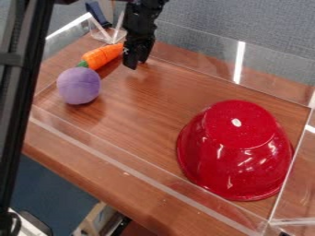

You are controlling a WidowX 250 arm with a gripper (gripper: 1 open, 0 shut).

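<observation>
My black gripper (135, 53) hangs low at the back of the wooden table, just right of an orange carrot (103, 53) with a green top. Whether its fingers are open or shut is hard to make out. A purple ball (79, 85) sits in front of the carrot at the left. A large red upturned bowl (234, 147) lies at the right front.
The table (147, 138) has clear plastic walls around its edges. Its middle, between the ball and the bowl, is bare. Some clear plastic and a dark blue item are at the back left corner.
</observation>
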